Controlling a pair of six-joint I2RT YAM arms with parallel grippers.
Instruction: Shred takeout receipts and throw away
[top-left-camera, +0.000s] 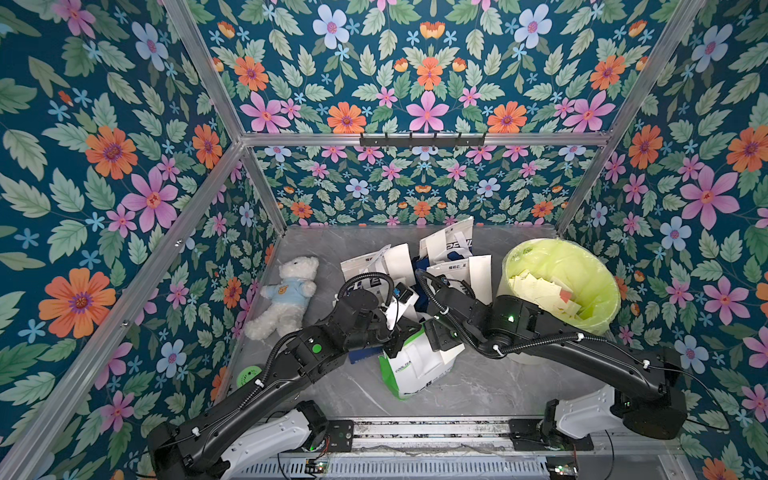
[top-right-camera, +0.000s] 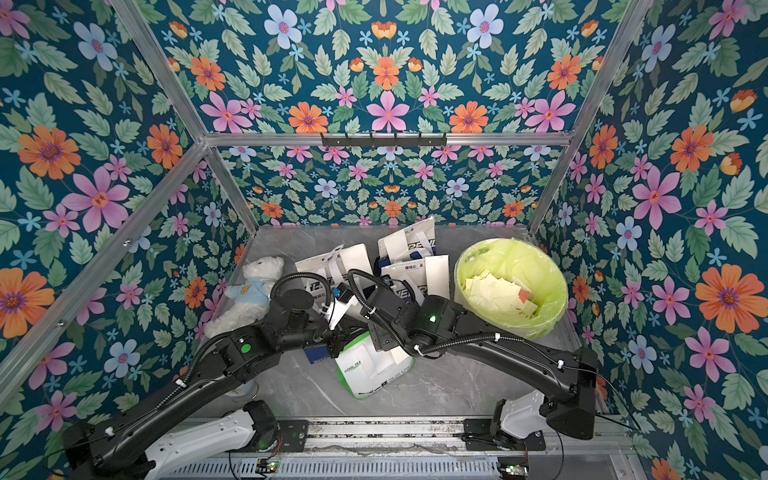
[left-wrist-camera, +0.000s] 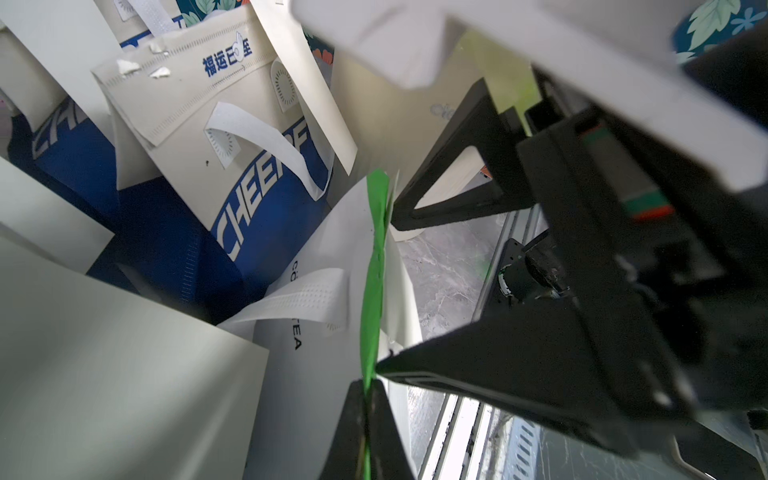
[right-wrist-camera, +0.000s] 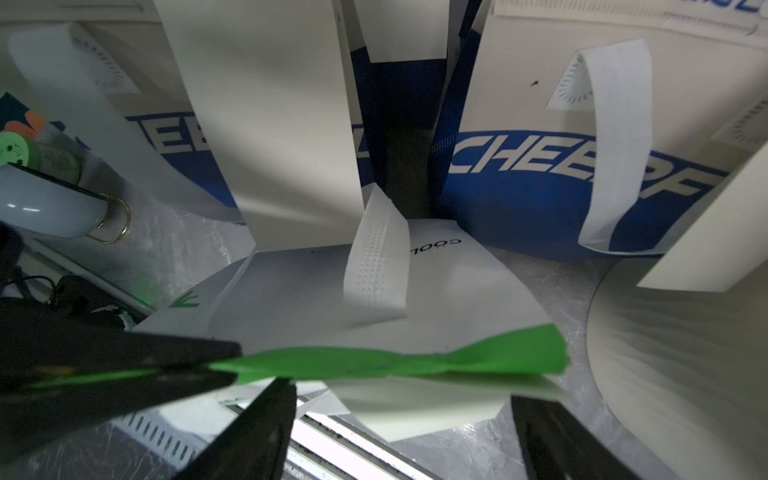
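Observation:
A white paper bag with green edge (top-left-camera: 412, 372) stands front centre; in the left wrist view my left gripper is shut on its green top edge. My right gripper (top-left-camera: 438, 336) is over that bag; in the right wrist view its fingers are apart near the green edge, and in the left wrist view it reaches in from the right. The bin (top-right-camera: 528, 320) with yellow-green liner stands at right, holding paper scraps (top-right-camera: 492, 292). Receipts can be told apart on the bags.
Several white-and-blue bags (top-right-camera: 416, 272) fill the back centre. A white teddy bear (top-left-camera: 288, 296) lies at left.

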